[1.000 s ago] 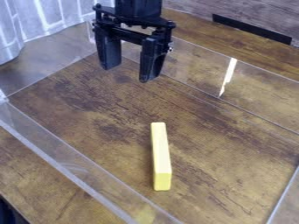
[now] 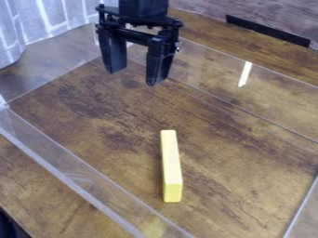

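A black two-finger gripper (image 2: 136,65) hangs in the upper middle of the camera view, open, its fingers apart with nothing between them. Below it and to the right, a pale yellow oblong block (image 2: 172,167) lies flat on the wooden floor of a clear-walled tray, well apart from the gripper.
Transparent walls (image 2: 87,177) border the wooden work area on several sides. A white curtain (image 2: 28,23) hangs at the back left. The floor around the block and beneath the gripper is clear.
The gripper has shifted very slightly to the left since a second ago. The yellow block has not moved.
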